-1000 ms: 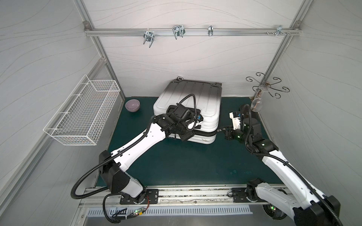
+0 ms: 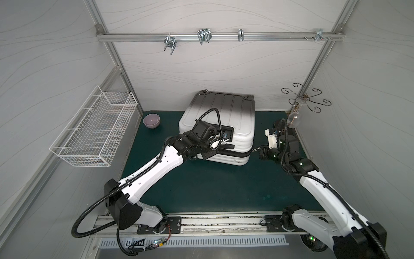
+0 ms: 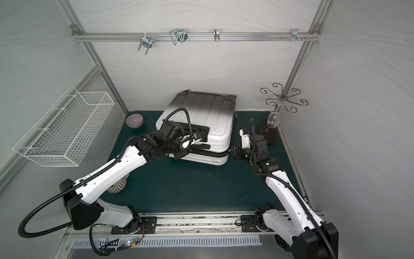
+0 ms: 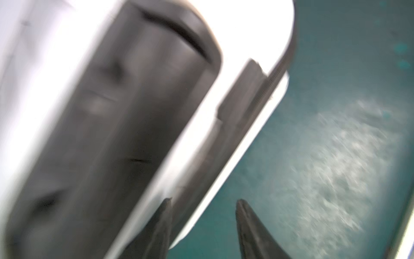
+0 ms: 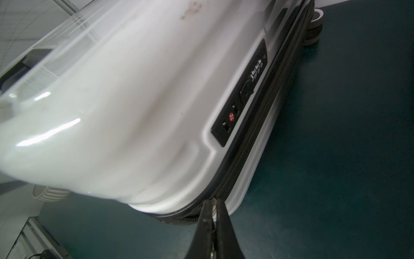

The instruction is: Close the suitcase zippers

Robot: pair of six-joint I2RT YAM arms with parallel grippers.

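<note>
The white and grey suitcase [image 2: 224, 110] lies flat at the back of the table, lid down to its lower shell on the sides I see. Its dark zipper track [image 5: 248, 144] runs along the side, below a black combination lock [image 5: 240, 92]. My right gripper is shut at the suitcase's front right corner, right at the zipper. A pale sliver shows between its fingertips; whether it is a zipper pull, I cannot tell. Over the front side, my left gripper is part open, its fingers apart with nothing gripped. The suitcase is blurred in the left wrist view.
A purple bowl [image 2: 151, 120] stands at the back left, and a striped cup [image 3: 117, 185] is under the left arm. White wire basket [image 2: 97, 129] hangs on the left wall. Open table [image 2: 215, 185] lies in front of the suitcase.
The suitcase has shifted slightly right since a second ago. My left arm moved left. The right arm has moved only slightly, staying at the corner.
</note>
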